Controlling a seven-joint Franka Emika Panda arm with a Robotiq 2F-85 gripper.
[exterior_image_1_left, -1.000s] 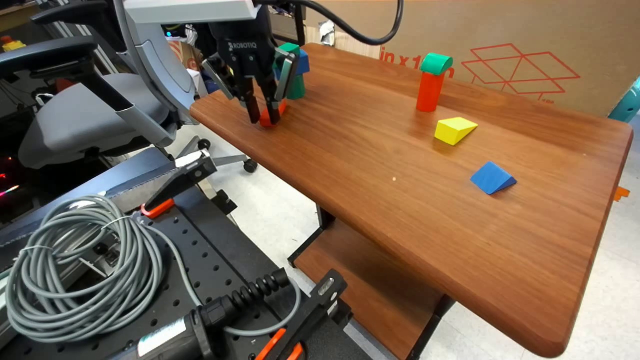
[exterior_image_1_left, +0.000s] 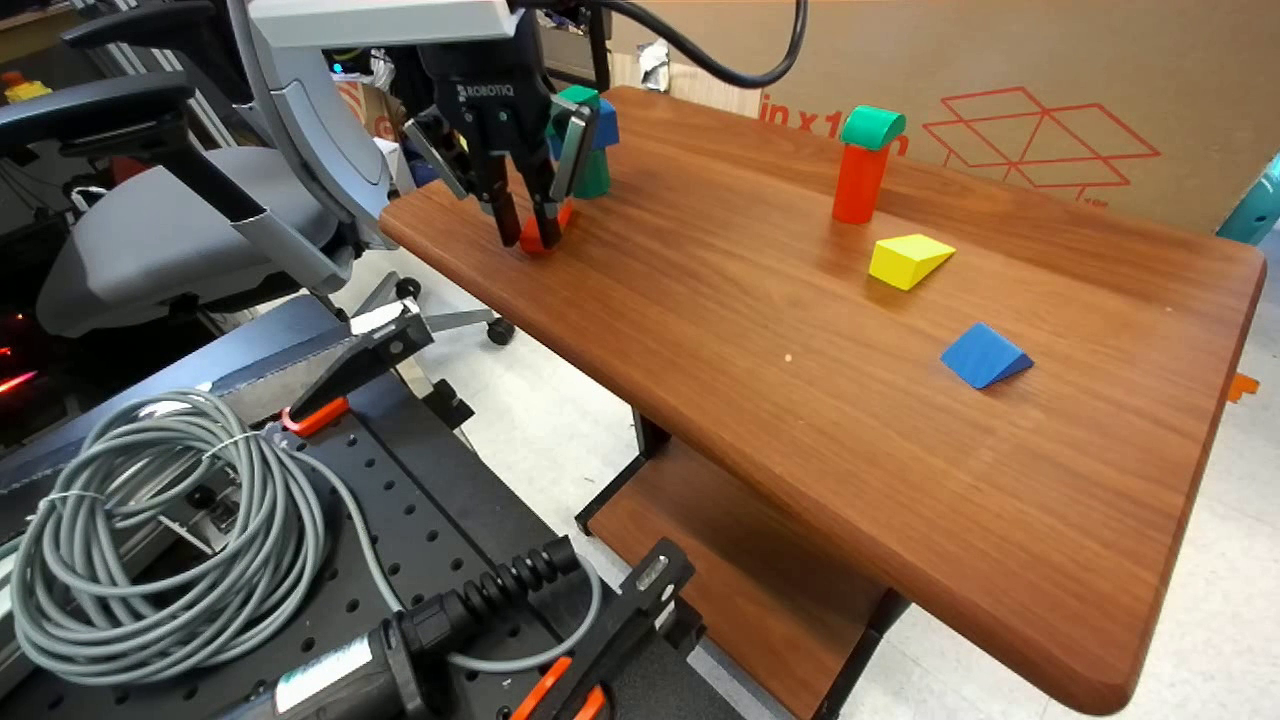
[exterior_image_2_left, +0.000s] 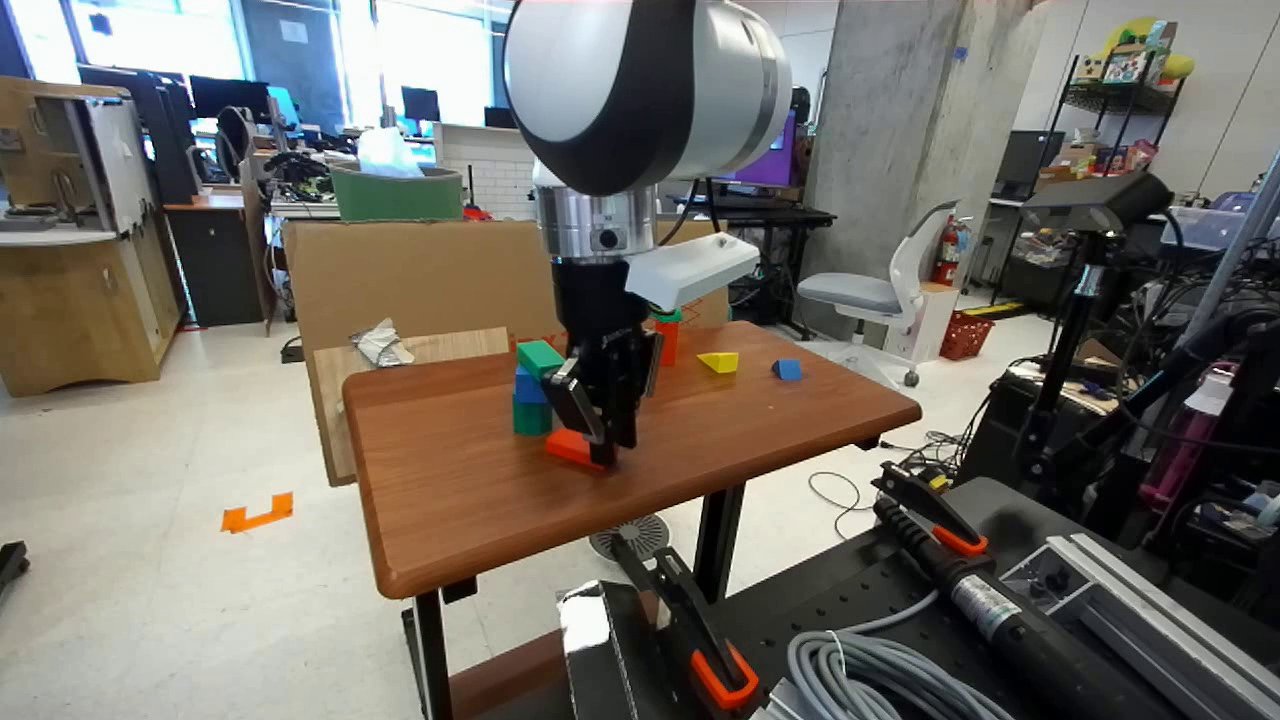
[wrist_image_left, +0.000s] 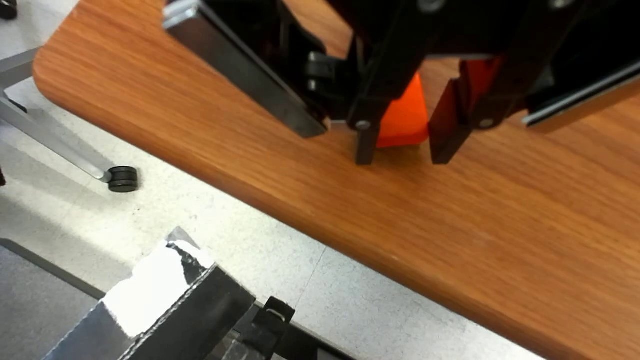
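A red block (wrist_image_left: 405, 119) lies low on the wooden table near its front edge. My gripper is shut on it, one finger on either side, and the fingertips reach down close to the tabletop. In exterior view 1 the gripper (exterior_image_1_left: 530, 235) hides part of the red block (exterior_image_1_left: 540, 236). From exterior view 2 the block's other end (exterior_image_2_left: 569, 445) sticks out to the left of the fingers. It seems to rest on the table.
Right behind the gripper stands a stack of green and blue blocks (exterior_image_2_left: 530, 416). Farther along are a red cylinder (exterior_image_1_left: 859, 186) topped by a green piece (exterior_image_1_left: 872, 125), a yellow wedge (exterior_image_1_left: 908, 259) and a blue wedge (exterior_image_1_left: 984, 355). The table's front middle (exterior_image_1_left: 744, 360) is clear.
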